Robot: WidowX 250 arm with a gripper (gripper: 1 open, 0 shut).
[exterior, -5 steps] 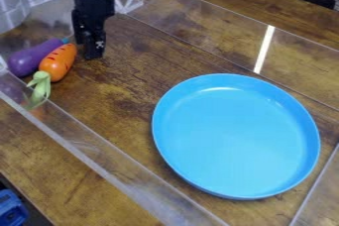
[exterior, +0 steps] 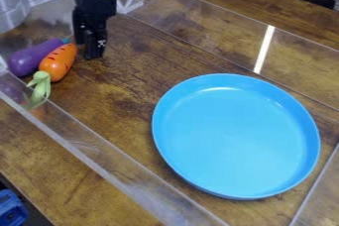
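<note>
My black gripper [exterior: 90,42] hangs at the upper left, its fingers pointing down just behind the carrot; whether it is open or shut is unclear. An orange toy carrot [exterior: 58,61] with a pale green top [exterior: 40,88] lies along the left side. A purple toy eggplant [exterior: 30,57] lies beside it, farther left. A large light blue plate [exterior: 236,133] sits on the wooden surface at the right.
Clear plastic walls edge the wooden area [exterior: 146,61]. A blue object [exterior: 8,210] shows at the lower left corner outside. The middle between the toys and the plate is clear.
</note>
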